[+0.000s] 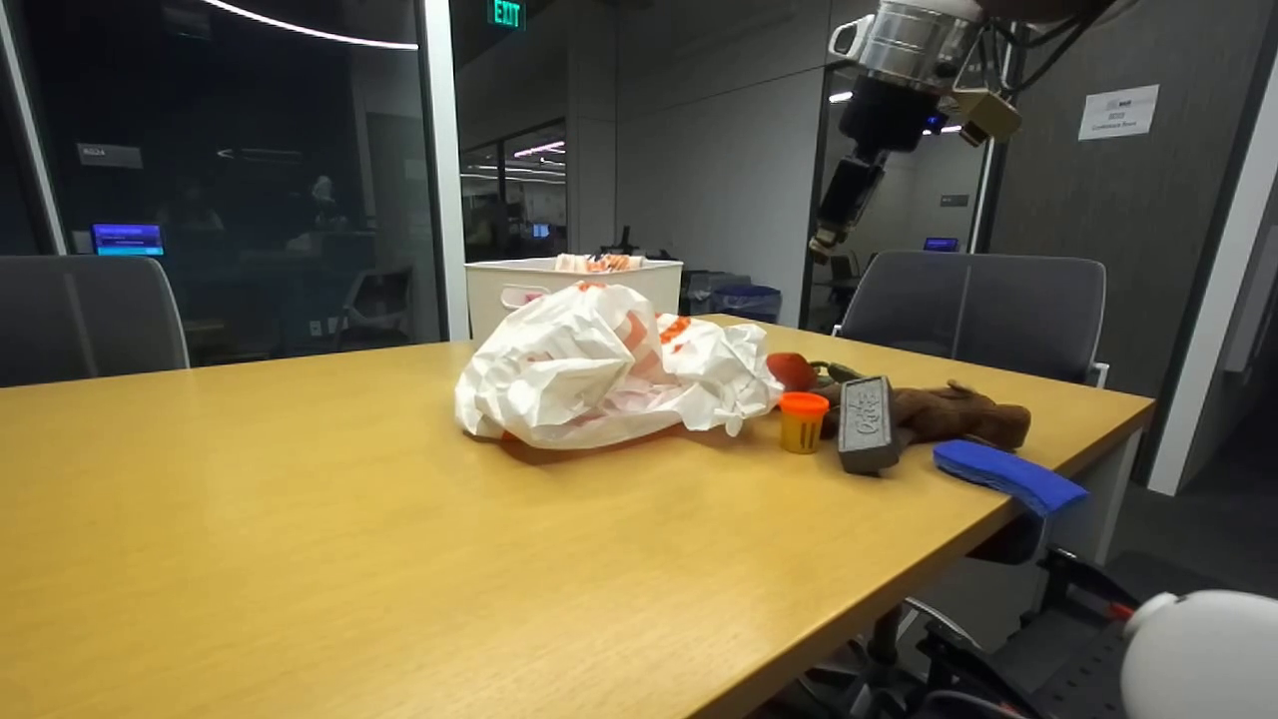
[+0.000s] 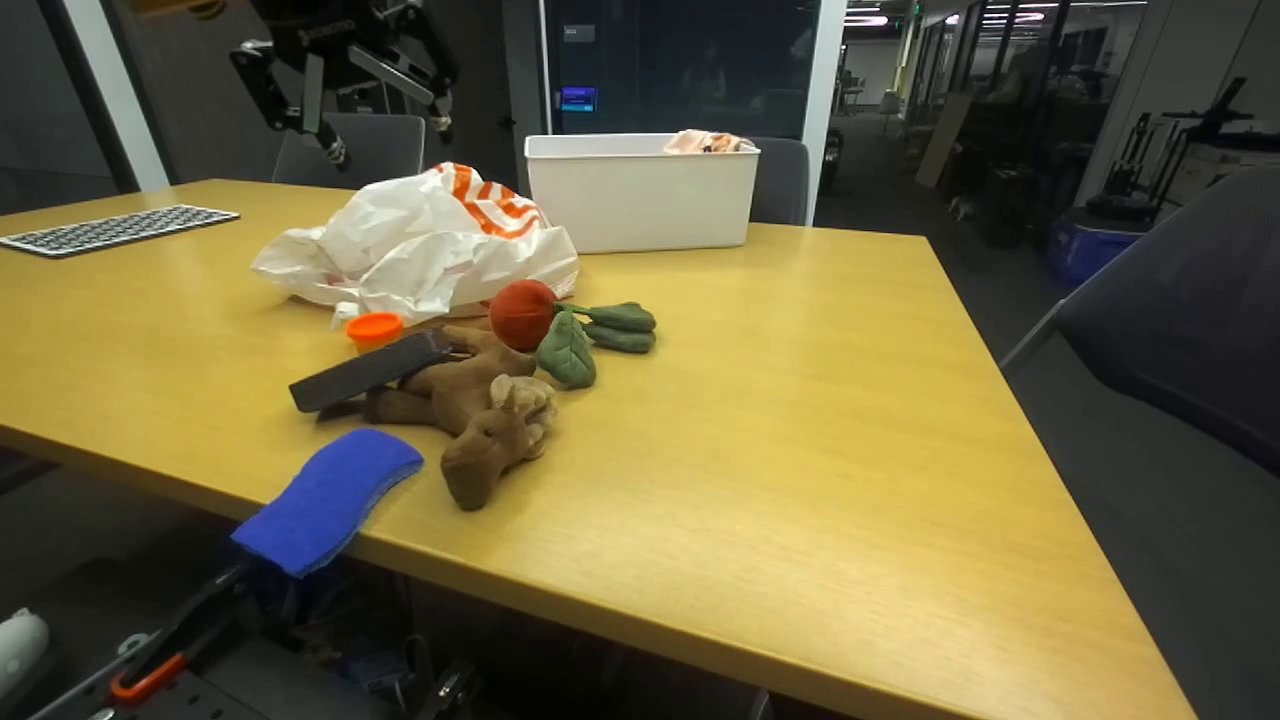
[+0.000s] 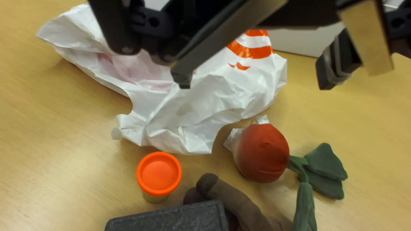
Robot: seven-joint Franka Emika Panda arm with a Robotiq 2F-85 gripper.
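Observation:
My gripper (image 2: 390,140) stands open with nothing between its fingers, in the air above the table. In the wrist view its spread fingertips (image 3: 181,75) show in front of a crumpled white plastic bag (image 3: 192,111) with orange print. Beside the bag lie a red plush radish (image 3: 264,154) with green leaves and a small tub (image 3: 159,173) with an orange lid. A dark grey eraser-like block (image 2: 366,371) rests against a brown plush moose (image 2: 480,420). Near the table edge lies a blue cloth pad (image 2: 330,498), partly overhanging.
A white bin (image 2: 642,198) with some patterned cloth in it stands behind the bag. At the far left of exterior view 2 lies a keyboard (image 2: 120,228). Much of the wooden table (image 2: 840,480) is bare, and chairs stand around it.

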